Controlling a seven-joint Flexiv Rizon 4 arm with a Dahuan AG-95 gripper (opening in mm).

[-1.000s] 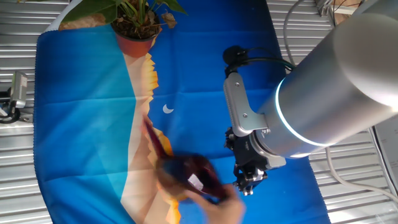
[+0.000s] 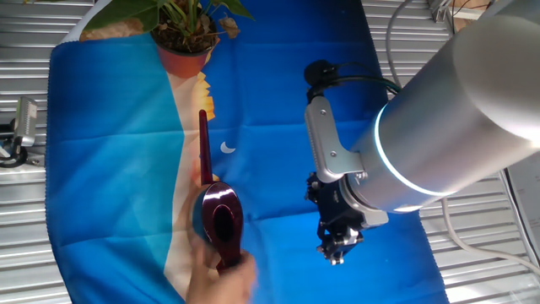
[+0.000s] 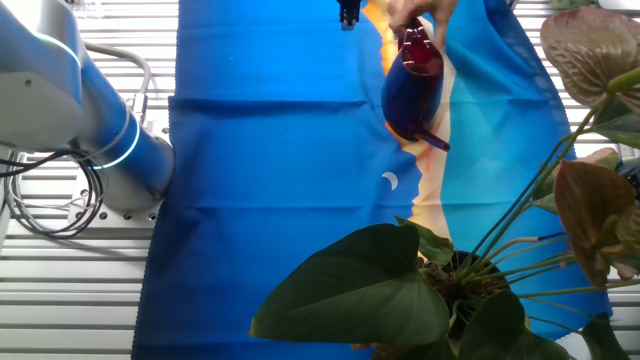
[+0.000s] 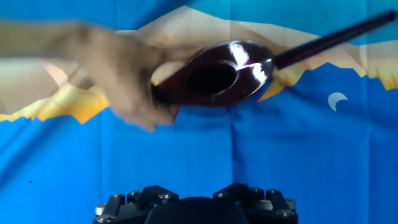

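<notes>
A glossy dark red watering can (image 2: 222, 215) with a long thin spout is held by a person's hand (image 2: 221, 279) over the mat. In the wrist view the watering can (image 4: 217, 78) lies across the upper middle, its spout pointing to the upper right and the blurred hand (image 4: 127, 81) at its left end. My gripper (image 2: 339, 247) hangs to the right of the can, apart from it. Along the wrist view's bottom edge, the fingers (image 4: 158, 195) stand apart with nothing between them, so the gripper is open.
A potted plant (image 2: 182, 61) stands at the far end of the mat; its broad leaves (image 3: 350, 290) fill the near side of exterior view 2. The blue mat (image 3: 270, 150) is bare between plant and arm. The person's hand is within the workspace.
The hand has carried the watering can leftward, away from my gripper, and its spout has swung to point more directly at the plant. My arm has hardly moved.
</notes>
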